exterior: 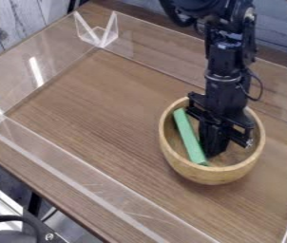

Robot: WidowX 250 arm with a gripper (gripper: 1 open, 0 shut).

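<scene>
A round tan bowl (200, 173) sits on the wooden table at the right. A green bar-like object (187, 139) lies inside along the bowl's left side. My black gripper (225, 133) reaches down from the top into the right part of the bowl, beside the green object. It appears shut; its fingertips are dark and hard to make out, and nothing clearly shows between them.
The wooden table (83, 123) is clear to the left of the bowl. A clear plastic corner piece stands at the back left. Dark equipment (7, 228) is at the front left edge.
</scene>
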